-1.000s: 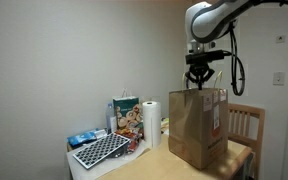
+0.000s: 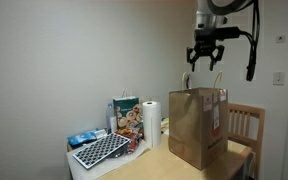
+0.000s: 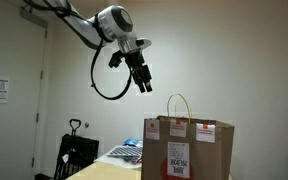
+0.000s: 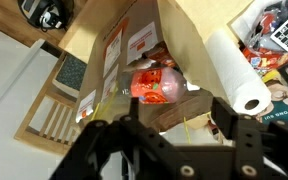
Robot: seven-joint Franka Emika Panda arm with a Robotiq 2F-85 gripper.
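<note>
My gripper [image 2: 201, 66] is above the brown paper bag [image 2: 197, 130], clear of its handles. Its fingers stand apart in the wrist view, and nothing is held between them. Looking down into the bag, the wrist view shows a clear, red and pink bottle [image 4: 157, 86] with a little green on it and a white cap, lying inside. From the other side, the gripper [image 3: 130, 72] also hangs in the air over the bag [image 3: 189, 150], which stands upright with a handle [image 3: 180, 101] raised.
Left of the bag stand a white paper roll [image 2: 151, 122] and a patterned bag [image 2: 128, 115]. A black and white tray [image 2: 101, 150] lies on the table's left end. Behind the bag is a wooden chair [image 2: 246, 112]. Open table shows in front of the roll.
One second ago the gripper was lower, at the bag's mouth, with its fingers closer together. It has risen above the handles, and its fingers have spread. The bag stays put.
</note>
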